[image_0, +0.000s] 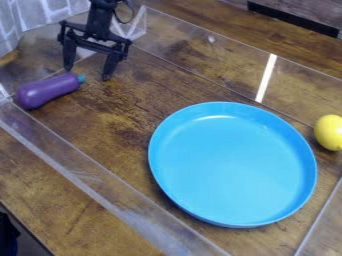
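The black robot gripper (88, 56) hangs low over the wooden surface at the upper left, its dark fingers angled downward. A purple eggplant (47, 91) lies just in front of it to the lower left. The fingers are open and hold nothing.
A large blue plate (231, 160) fills the lower right of the wooden surface (160, 70). A yellow object (327, 132) sits at the right edge. The middle and back of the surface are clear, and transparent edging runs along the left and front.
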